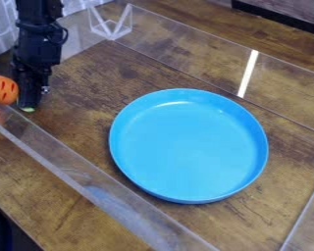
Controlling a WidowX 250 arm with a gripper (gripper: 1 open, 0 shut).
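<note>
The black gripper [28, 88] is at the far left, low over the wooden surface beside the clear wall. An orange carrot [0, 88] is at the left edge of the view, partly out of frame and next to the gripper. A bit of green shows under the gripper. The fingertips are dark and overlap, so whether they hold anything is hard to see; they look shut.
A large blue plate [186, 144] lies on the wooden surface at the centre right. Clear plastic walls run along the left front and the back. The middle of the surface between gripper and plate is free.
</note>
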